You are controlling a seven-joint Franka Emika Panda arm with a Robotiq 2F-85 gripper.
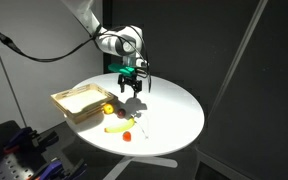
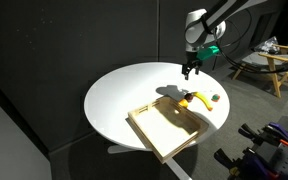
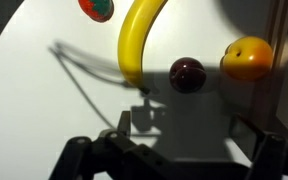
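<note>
My gripper [image 1: 130,88] hangs open above the white table, with nothing between its fingers. In the wrist view a dark round plum-like fruit [image 3: 187,75] lies ahead of the fingertips, between a yellow banana [image 3: 134,45] and an orange fruit [image 3: 247,59]. A red strawberry-like fruit [image 3: 97,8] with a green top is cut off by the upper edge. Exterior view 1 has the banana [image 1: 119,126] nearer the camera than the dark fruit [image 1: 121,113], and the orange fruit [image 1: 109,109] close to the open wooden box [image 1: 56,104].
The wooden box [image 2: 147,143] looks empty in exterior view 2. Much of the round white table [image 1: 179,110] is clear on the right in exterior view 1. Thin shadows lie near the banana.
</note>
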